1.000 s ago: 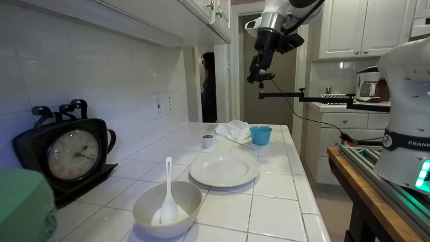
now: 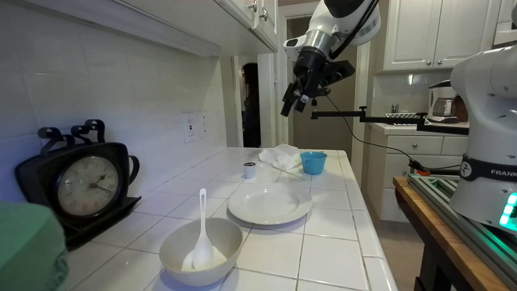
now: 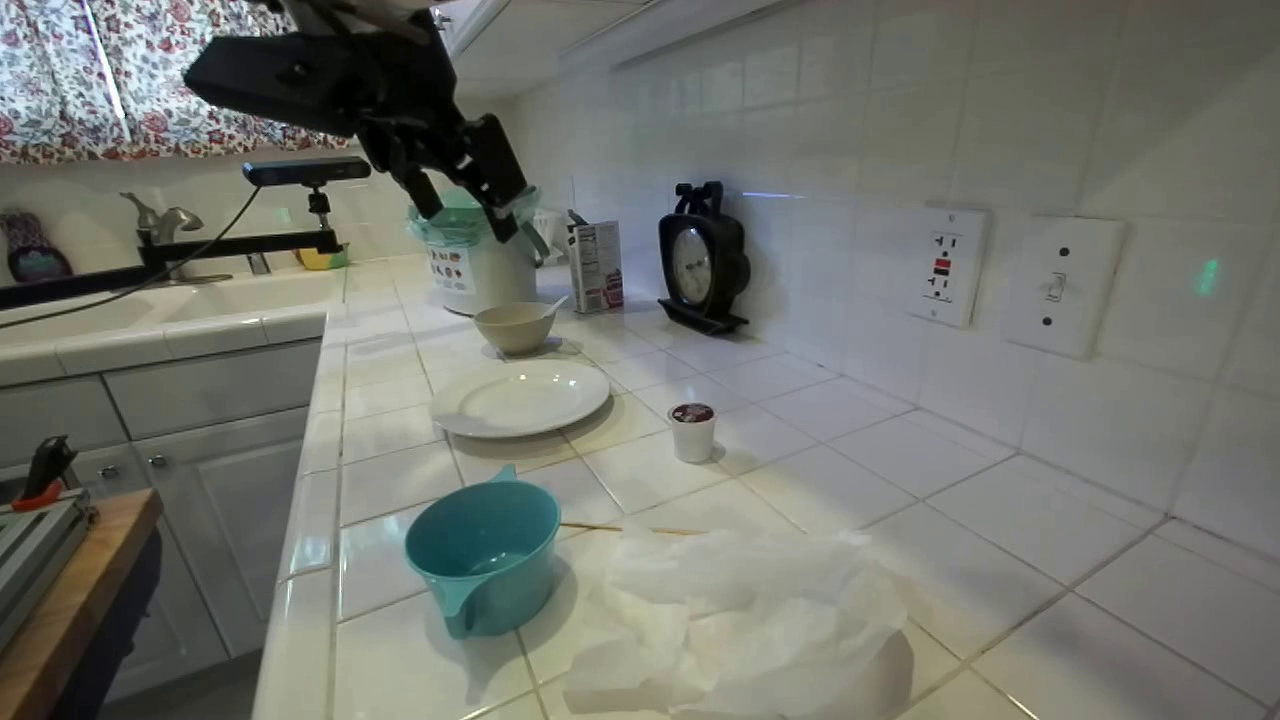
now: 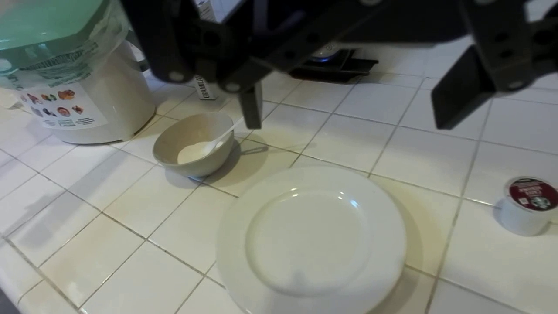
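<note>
High over the counter hangs my gripper, open, its fingers wide apart and empty. Below it in the wrist view lies a bare white plate (image 4: 314, 238). A grey bowl (image 2: 169, 252) holds white contents and a white spoon (image 2: 203, 249) leaning with its handle up. A small white coffee pod (image 4: 524, 209) with a dark red lid stands beside the plate. Farther along sits a turquoise cup (image 3: 480, 552), empty inside. Crumpled white paper (image 3: 744, 624) lies by the cup, with a thin stick (image 3: 630, 528) next to it.
A black clock (image 2: 89, 184) stands against the tiled wall. Near the bowl are a green-lidded bin (image 3: 474, 258) and a carton (image 3: 596, 266). A camera on a black bar (image 2: 339, 114) reaches toward the counter's edge. Tiles around the plate are clear except for the bowl and the coffee pod.
In exterior view 1 my gripper has shifted left and slightly down, and its fingers have turned more into view. The objects on the counter have not moved.
</note>
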